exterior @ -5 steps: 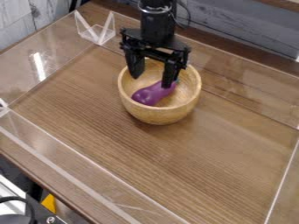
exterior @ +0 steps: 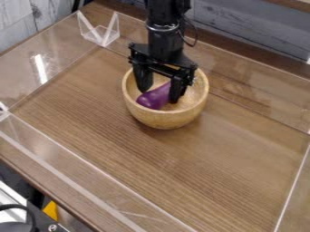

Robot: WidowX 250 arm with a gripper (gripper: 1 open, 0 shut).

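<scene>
A light wooden bowl [exterior: 162, 117] stands on the table in the upper middle of the camera view. Inside it lies an elongated purple object [exterior: 152, 99], partly hidden by the arm. The black gripper [exterior: 161, 83] reaches down into the bowl from above, its two fingers apart on either side, the right one over the purple object's upper end.
The wooden table [exterior: 145, 181] is bare on the left, right and front. A clear plastic piece sits at the left edge. A wall runs along the back, and cables and a small yellow item lie beyond the table's lower left edge.
The gripper has moved down into the bowl over the last second, now covering more of the purple object. The bowl looks nearly unmoved.
</scene>
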